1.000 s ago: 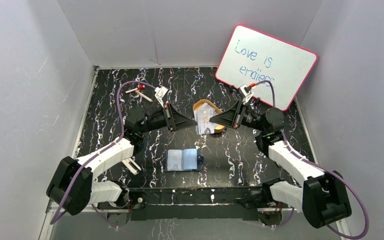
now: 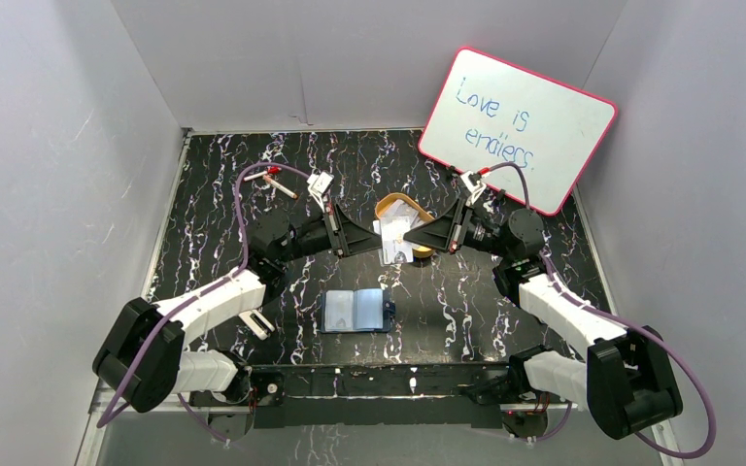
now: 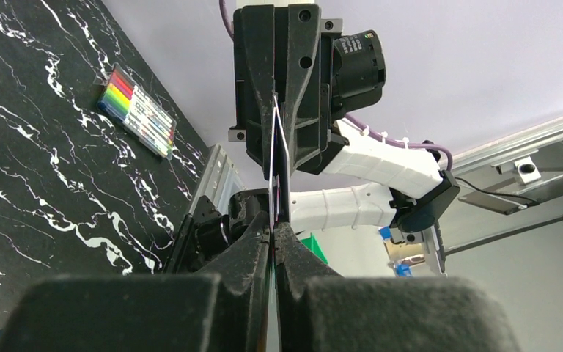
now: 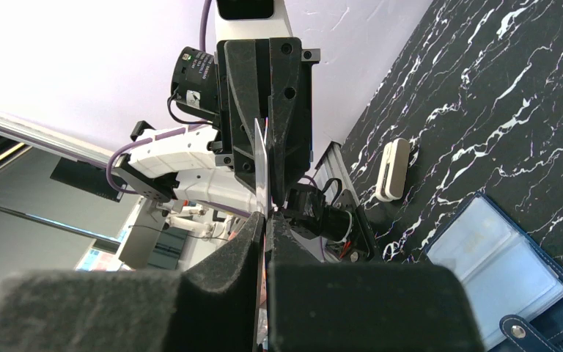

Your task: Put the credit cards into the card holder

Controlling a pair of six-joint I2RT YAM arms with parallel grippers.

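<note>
White cards [image 2: 395, 243] hang between my two grippers, seen from above over the middle of the table. In the left wrist view the cards [image 3: 270, 176] show as thin, edge-on strips that spread slightly apart. My left gripper [image 2: 378, 241] is shut on the left edge of a card. On the opposite side, my right gripper [image 2: 409, 236] has its fingers around a card's edge; whether they clamp it is unclear. The right wrist view shows a single card edge [image 4: 261, 169]. The blue card holder [image 2: 355, 311] lies spread flat near the front edge.
Behind the cards stands an orange-yellow basket [image 2: 385, 206], partly covered by them. A pack of coloured markers [image 3: 138, 111] lies on the marble table. A pale oblong object [image 4: 393, 170] rests left of the holder. The whiteboard [image 2: 515, 121] leans at the back right.
The right gripper has shifted slightly left, bringing the two grippers closer together. The cards between them have moved a little left and now look narrower from above. The holder has not moved.
</note>
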